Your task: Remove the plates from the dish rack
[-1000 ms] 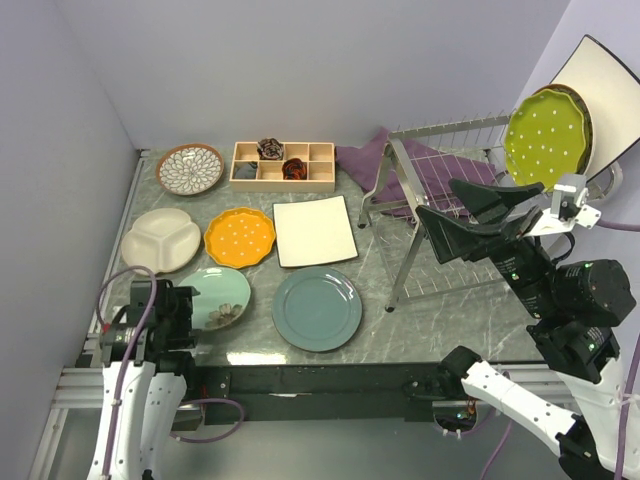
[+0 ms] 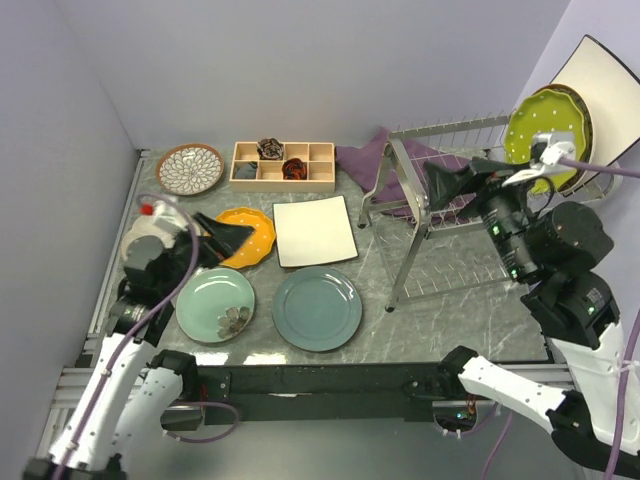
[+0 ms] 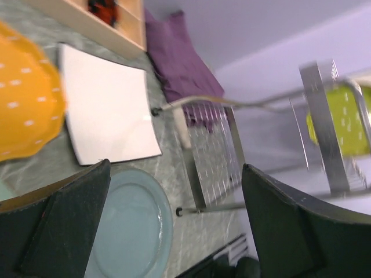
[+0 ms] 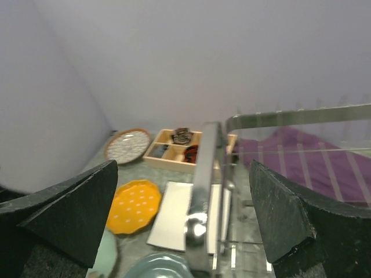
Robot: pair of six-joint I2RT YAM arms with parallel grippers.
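Note:
Toward the right, the metal dish rack (image 2: 405, 180) holds a green dotted plate (image 2: 532, 128), a brown-rimmed plate behind it, and a white dark-edged square plate (image 2: 606, 92). My right gripper (image 2: 440, 185) hangs open and empty over the rack's left part. Over the left of the counter my left gripper (image 2: 230, 238), blurred, is open with nothing between its fingers. Lying flat there are a mint plate with a flower (image 2: 212, 300), a grey-blue plate (image 2: 317, 308), an orange dotted plate (image 2: 240, 238), a white square plate (image 2: 314, 231), a patterned bowl-like plate (image 2: 190, 169) and a mostly hidden white divided plate (image 2: 148, 226).
A wooden divided box (image 2: 285, 186) with small cloth bundles stands at the back wall. Beside it a purple cloth (image 2: 362, 164) reaches behind the rack. Bare counter (image 2: 430, 335) shows in front of the rack.
My left gripper has swung up and right from the mint plate, which lies flat after being tilted earlier. The right gripper has shifted slightly and turned above the rack.

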